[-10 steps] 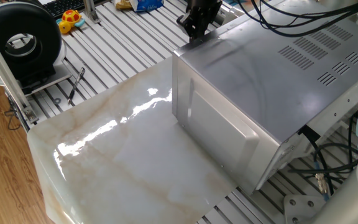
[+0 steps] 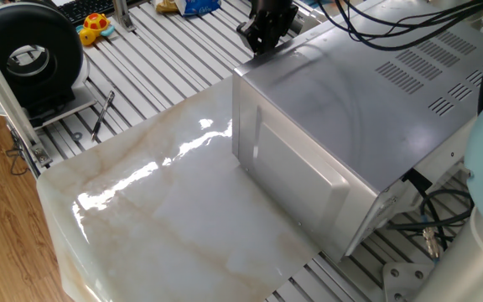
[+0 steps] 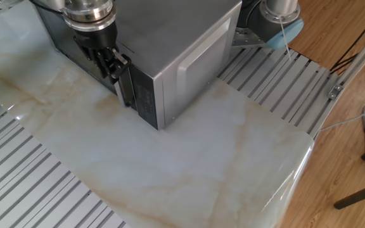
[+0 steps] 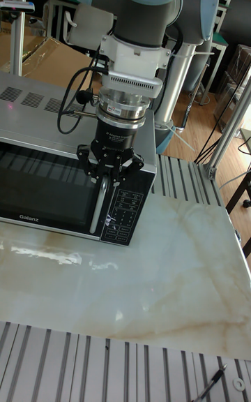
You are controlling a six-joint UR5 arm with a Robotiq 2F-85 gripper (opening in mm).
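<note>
A silver microwave stands on the table, its black-glass front and keypad facing the camera in exterior view 3. The door looks closed there. Its upright silver handle runs beside the keypad; exterior view 2 also shows the handle. My black gripper points down at the top of this handle, its fingers close around or beside it. Whether they touch the handle cannot be made out. In exterior view 1 the gripper is partly hidden behind the microwave's far top corner.
A glossy marbled sheet lies in front of and beside the microwave, clear of objects. Black cables hang over the microwave's top. A pen, a yellow toy and a black ring-shaped object are off to one side.
My gripper has shifted very slightly near the microwave's front corner. The arm's blue joint cover and the cables have moved a little further into view. The microwave has stayed put.
</note>
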